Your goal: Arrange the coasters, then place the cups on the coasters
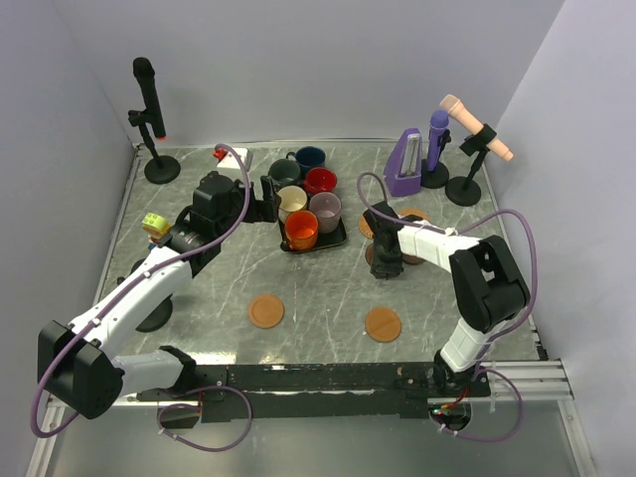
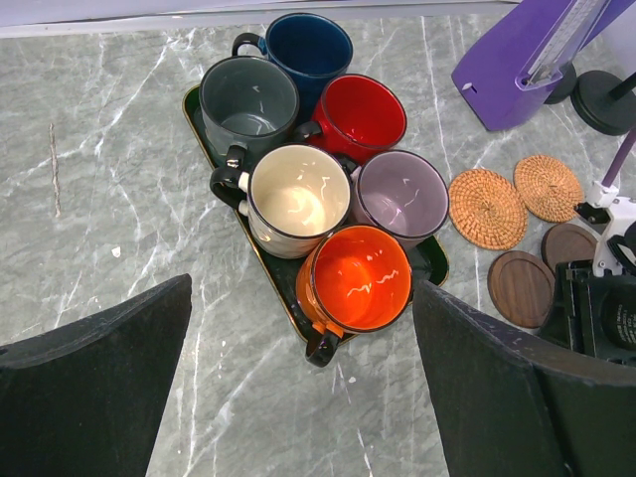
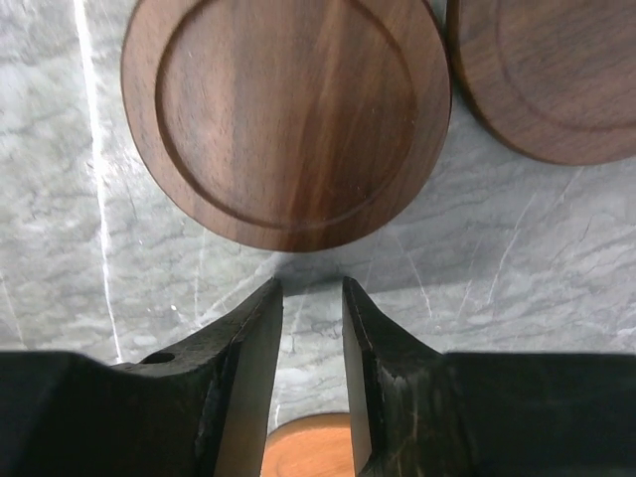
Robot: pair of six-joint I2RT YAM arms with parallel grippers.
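Several cups crowd a dark tray [image 2: 432, 260]: blue [image 2: 310, 45], grey-green [image 2: 248, 99], red [image 2: 364, 111], cream [image 2: 298, 194], mauve [image 2: 402, 194] and orange [image 2: 361, 278], whose handle points toward the front. My left gripper stands wide open around the orange cup's side of the view, gripping nothing. Over the table's right half, the right gripper has its fingers a narrow gap apart, with bare tabletop and the edge of a tan coaster showing between them. Just beyond its tips lies a dark wooden coaster [image 3: 288, 119], and another dark coaster [image 3: 556, 79] sits right of it.
Two woven coasters [image 2: 487, 209] lie right of the tray. Tan coasters [image 1: 266, 311] rest left and right at the front. A purple stand [image 1: 403, 164] and microphones on stands [image 1: 465, 189] fill the back right. The table's front middle is clear.
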